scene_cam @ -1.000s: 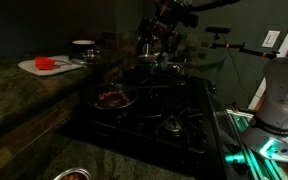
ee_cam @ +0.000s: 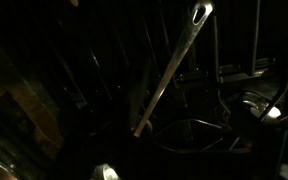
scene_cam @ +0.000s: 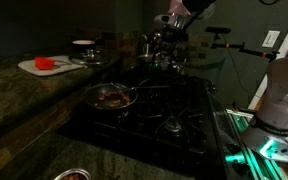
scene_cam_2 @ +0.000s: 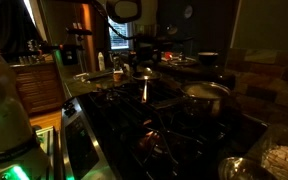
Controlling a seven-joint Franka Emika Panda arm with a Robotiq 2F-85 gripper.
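Observation:
My gripper (scene_cam: 168, 46), a dark shape, hangs over the far part of the stove in exterior view 1. The dark fingers are hard to make out, but no held object shows. Near it stands a metal pan (scene_cam_2: 146, 73), its handle pointing toward the stove's middle. The wrist view looks down on a long metal handle (ee_cam: 171, 70) with a hole at its end, lying across the dark grates. A frying pan (scene_cam: 111, 97) with reddish food sits on the burners along the wall side.
A white tray (scene_cam: 51, 65) with a red item lies on the counter behind the stove. A bowl (scene_cam: 73, 174) stands at the near edge. The near burners (scene_cam: 174, 125) are bare.
My gripper and the arm's end have shifted a little to the right in exterior view 1. The frying pan, tray and bowl have stayed where they were.

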